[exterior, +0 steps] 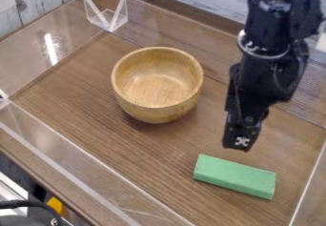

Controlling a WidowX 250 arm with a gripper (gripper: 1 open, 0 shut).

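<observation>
The black gripper [262, 123] hangs over the right side of the wooden table, its fingers pointing down and spread open, with nothing seen between them. Below it, near the front right, lies a green rectangular block [234, 176]. Left of the gripper stands a round light-wooden bowl [152, 106], its inside empty.
A clear V-shaped piece [106, 18] is at the back left. The table [76, 134] is clear at front left. Pale plank walls border the back, and a clear edge runs along the front left.
</observation>
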